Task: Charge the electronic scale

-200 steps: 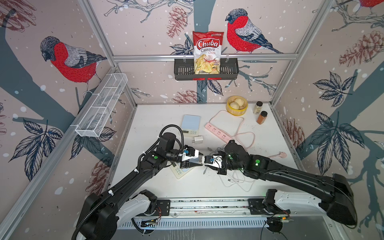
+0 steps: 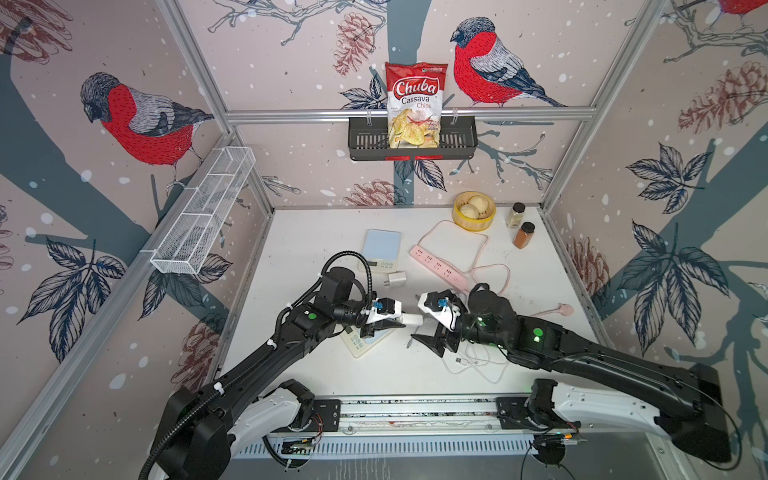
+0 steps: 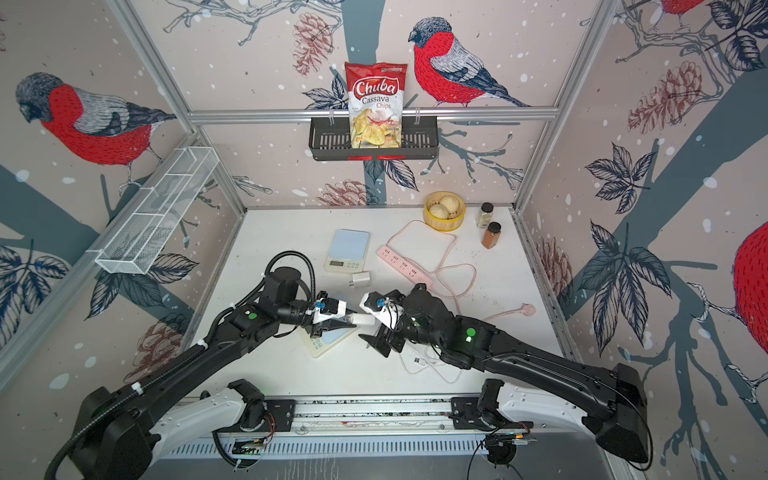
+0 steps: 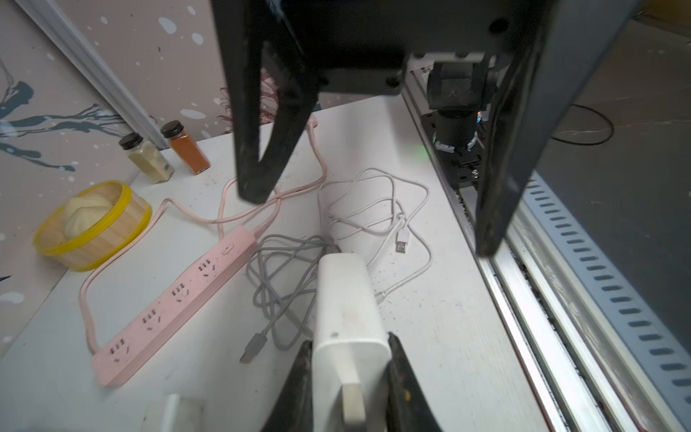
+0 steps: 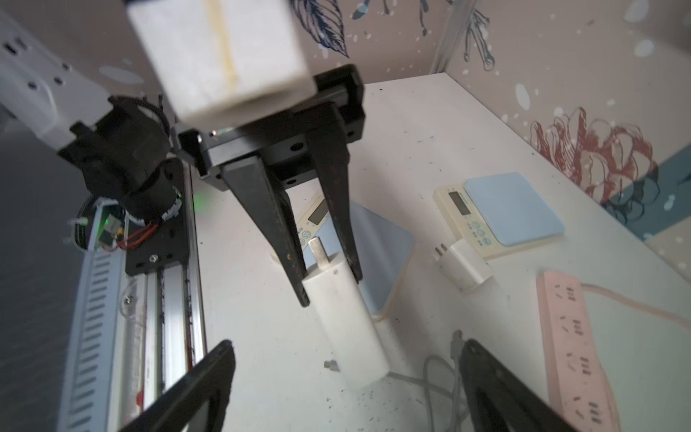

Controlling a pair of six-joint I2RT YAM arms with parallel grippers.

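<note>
A white charger [image 4: 350,298] with a metal prong is gripped at its prong end by my left gripper, a finger on either side, above the table. Its free end points toward my right gripper, which stands open and apart from it. In the right wrist view, one blue-and-cream scale [image 5: 381,252] lies partly behind the left fingers. A second scale [image 5: 514,208] lies farther back, with another white charger [image 5: 464,265] in front of it. The pink power strip [image 4: 176,302] lies on the table, and grey cables [image 4: 288,280] are coiled beside it.
A pale USB cable [image 4: 381,216] lies loose near the front. At the back right stand a yellow-rimmed basket [image 2: 457,217] with buns and two spice jars [image 2: 524,235]. The far left of the table is bare.
My right gripper has opened and backed off to the right, tilting. The white charger now shows in my left gripper, which has stayed nearly in place.
</note>
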